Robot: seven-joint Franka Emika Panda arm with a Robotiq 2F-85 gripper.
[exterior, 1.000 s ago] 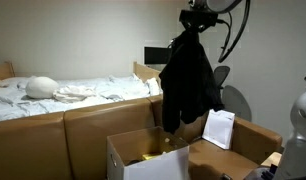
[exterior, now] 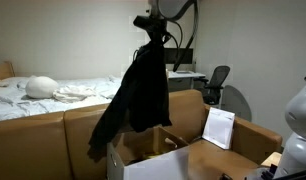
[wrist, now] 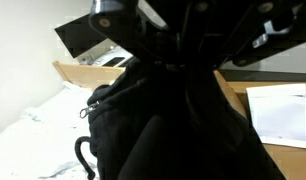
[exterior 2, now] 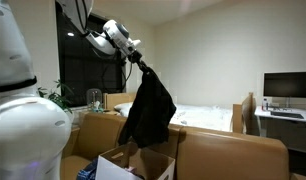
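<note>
A black cloth garment (exterior: 143,85) hangs from my gripper (exterior: 156,22), which is shut on its upper end. In exterior view 1 the cloth slants down to the left, its lower part in front of the sofa back and over the white box (exterior: 148,165). The cloth (exterior 2: 150,108) also hangs above the box (exterior 2: 118,170) in exterior view 2, below the gripper (exterior 2: 143,66). Dark folds of the garment (wrist: 173,130), with a zipper and a cord loop, fill the middle of the wrist view and hide most of the fingertips.
The box is open on a brown sofa (exterior: 33,145), with something yellow inside. A white sheet-like item (exterior: 219,127) leans on the sofa at right. A bed (exterior: 53,95) lies behind; a desk with a monitor (exterior 2: 285,85) stands at the far right.
My gripper has moved left and slightly down with the black cloth. The cloth has swung from right of the box to over it and to its left.
</note>
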